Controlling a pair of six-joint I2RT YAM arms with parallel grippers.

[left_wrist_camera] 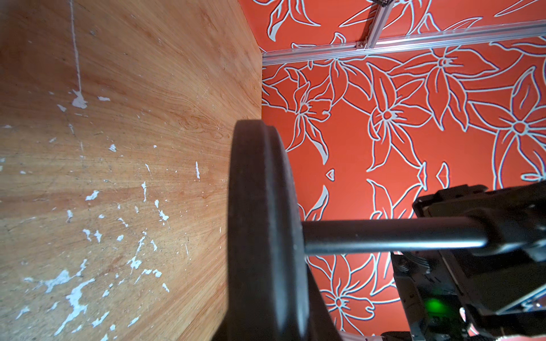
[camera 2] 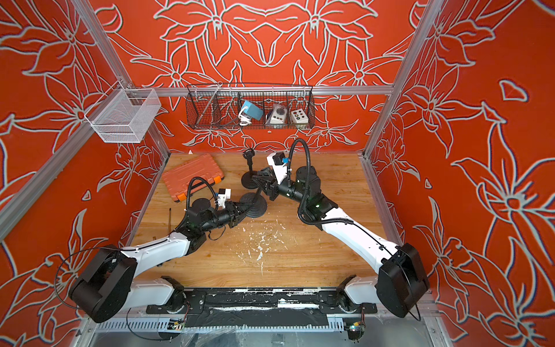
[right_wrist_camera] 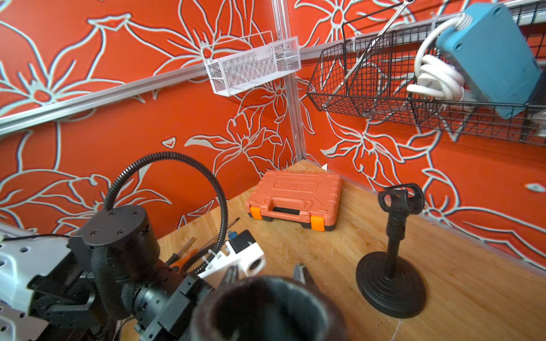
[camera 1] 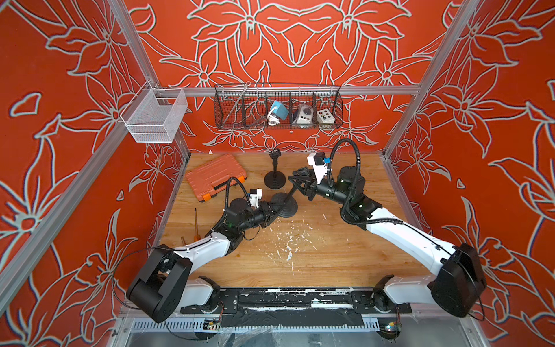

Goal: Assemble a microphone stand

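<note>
A black round stand base (left_wrist_camera: 264, 227) with a dark metal pole (left_wrist_camera: 386, 233) is held tilted off the table. My left gripper (camera 1: 273, 209) is shut on the base. At the pole's far end, my right gripper (camera 1: 296, 179) is shut on a black cylindrical fitting, whose hollow end (right_wrist_camera: 267, 312) fills the bottom of the right wrist view. Whether the fitting is seated on the pole is hard to tell. Behind them, a second black stand (right_wrist_camera: 392, 272) with a clip on top stands upright on the table.
An orange case (camera 1: 215, 176) lies at the back left, with screwdrivers (camera 1: 196, 225) on the left. A black wire basket (camera 1: 242, 107) with devices and a white basket (camera 1: 153, 115) hang on the walls. The table's right side is clear.
</note>
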